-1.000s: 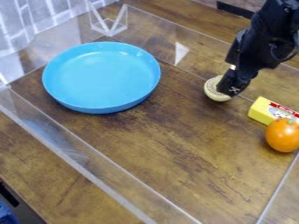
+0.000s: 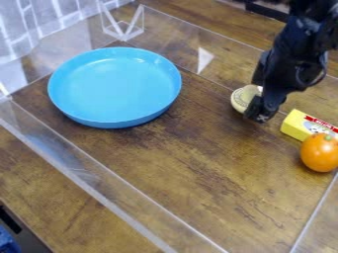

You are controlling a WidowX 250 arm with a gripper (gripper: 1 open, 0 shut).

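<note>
My black gripper [image 2: 278,97] is open and reaches down from the upper right over a round, pale cream object [image 2: 244,99], with its fingers around or just above it; whether they touch it I cannot tell. To the right lies a yellow box [image 2: 307,126] with red and white print, and below that an orange tomato-like fruit [image 2: 319,153].
A blue plate [image 2: 115,87] sits on the left of the wooden table [image 2: 172,188]. Clear plastic walls edge the table at the left and lower right. The middle and front of the table are clear.
My gripper has moved down and slightly toward the viewer, lower around the cream object. The objects on the table look unmoved.
</note>
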